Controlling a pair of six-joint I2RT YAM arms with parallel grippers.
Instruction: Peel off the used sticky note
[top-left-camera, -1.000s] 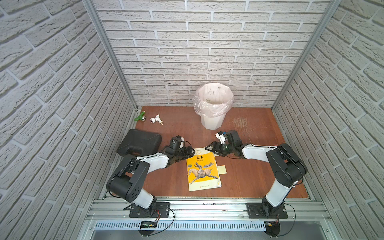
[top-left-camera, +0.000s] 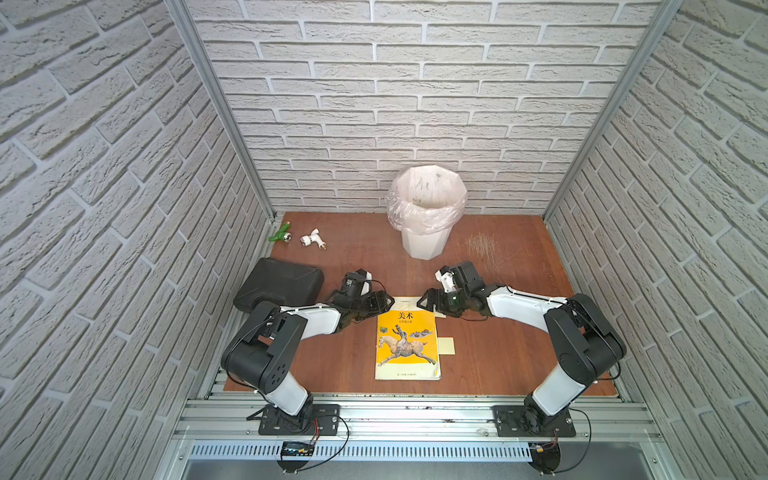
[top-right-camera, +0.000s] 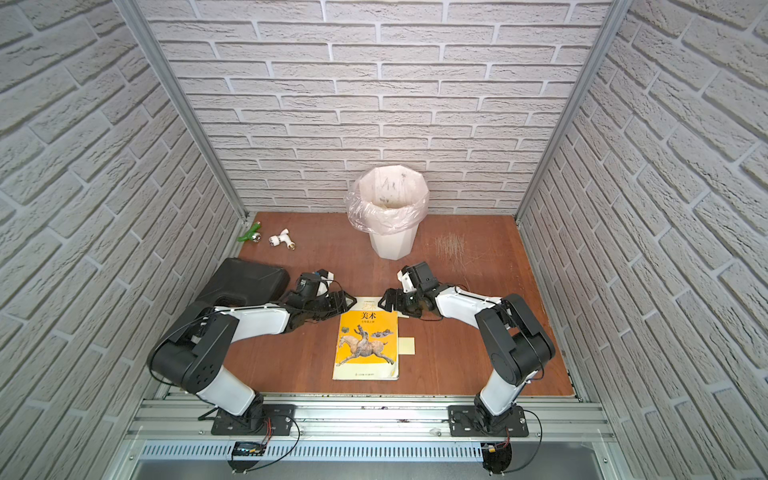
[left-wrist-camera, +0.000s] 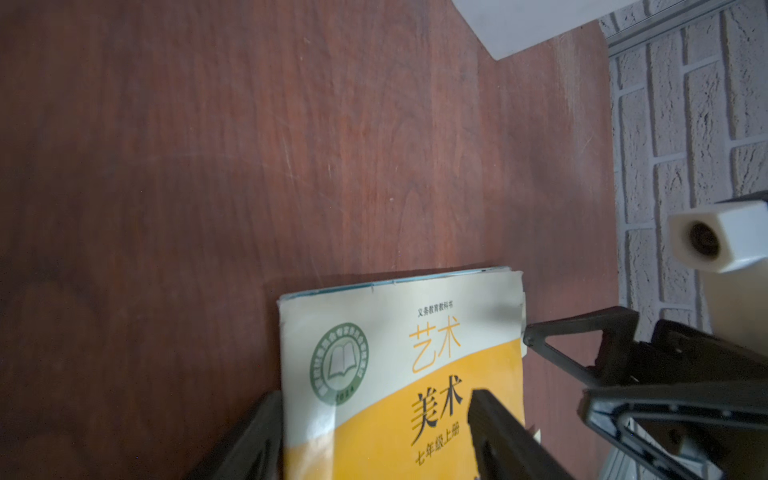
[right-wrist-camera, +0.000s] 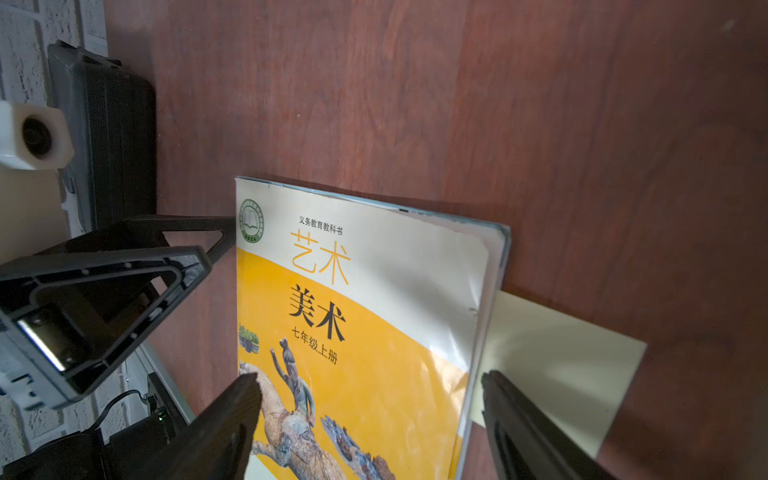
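A yellow-and-white art book (top-left-camera: 406, 340) lies squarely on the table. From its right edge sticks a pale yellow sticky note (top-left-camera: 446, 345). Nearer the top, a second note (right-wrist-camera: 560, 360) shows in the right wrist view, partly behind a finger. At the book's upper left corner is my left gripper (top-left-camera: 389, 302); its fingertips look apart in its own wrist view, but whether it pinches the book cannot be told. My right gripper (top-left-camera: 425, 301) hovers over the upper right edge, part open. One right finger is above the cover, the other above the upper note (top-left-camera: 440, 314).
A white bin (top-left-camera: 425, 212) lined with a clear bag stands behind the book. On the left lies a black case (top-left-camera: 280, 284), with a white toy (top-left-camera: 313, 239) and a green toy (top-left-camera: 280, 233) behind it. The table on the right is mostly free.
One second ago the book lay slightly rotated; it is now straight to the table. My right gripper has shifted slightly right and towards the table's front; the left has moved slightly right and towards the back.
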